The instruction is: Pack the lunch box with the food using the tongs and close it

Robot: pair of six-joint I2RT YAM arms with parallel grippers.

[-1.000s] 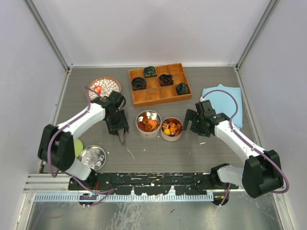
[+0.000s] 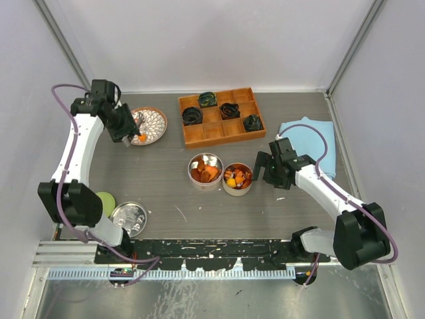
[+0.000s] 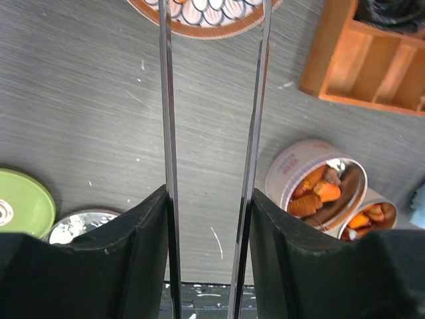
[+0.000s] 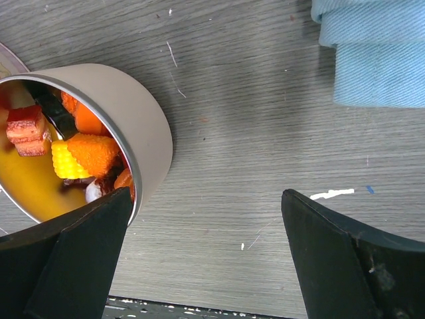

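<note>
In the left wrist view, my left gripper has its fingers pressed against both arms of metal tongs (image 3: 170,133), which stand spread apart. The tongs reach over the patterned round plate (image 3: 219,31) at the back left, where a bit of orange food (image 2: 141,138) shows near the rim. What the tongs' tips touch is out of sight. A round box (image 2: 205,185) of browned meat and orange pieces stands beside a second box (image 2: 238,191) of carrots, corn and meat. My right gripper is open and empty; its left finger overlaps the second box's rim.
A wooden divided tray (image 2: 204,136) with several dark cups stands at the back. Front left are a green lid (image 2: 106,202) and a silver lid (image 2: 129,220). A blue cloth (image 2: 307,142) lies at the right. The table's middle left is clear.
My left gripper has swung from beside the boxes to the back left, carrying the tongs over the plate. The right arm and the boxes have not moved.
</note>
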